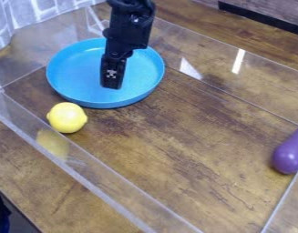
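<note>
My black gripper (115,73) reaches down from the top of the camera view over a blue round plate (72,75), its tip above the plate's middle. How its fingers stand is hard to make out against the dark body. A yellow lemon-like object (67,117) sits on the wood just in front of the plate, at the lower left. A purple eggplant-like object (289,151) lies at the right edge.
Clear panels or strips run along the left and right sides of the wooden surface (176,159). The middle of the surface is clear.
</note>
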